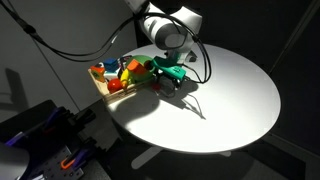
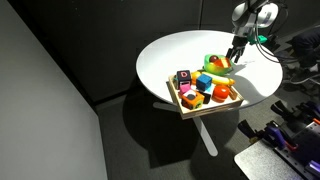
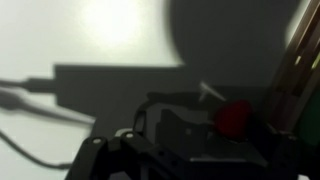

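My gripper [image 1: 166, 84] is low over the white table, just right of the crate and bowl in exterior view 1. It is open. In exterior view 2 the gripper [image 2: 235, 53] hangs beside the green bowl [image 2: 208, 71], which holds red and orange things. A small red object [image 3: 233, 120] lies in shadow in the wrist view, near the right-hand finger; its shape is hard to make out. The same red spot [image 1: 155, 86] shows by the fingers in exterior view 1. Whether it touches a finger I cannot tell.
A wooden crate [image 2: 205, 113] stands beside the bowl, holding coloured blocks and a red ball [image 2: 221, 92]. To the gripper's right and front, the round white table [image 1: 225, 90] is clear. The wrist view is dark, with the arm's shadow across it.
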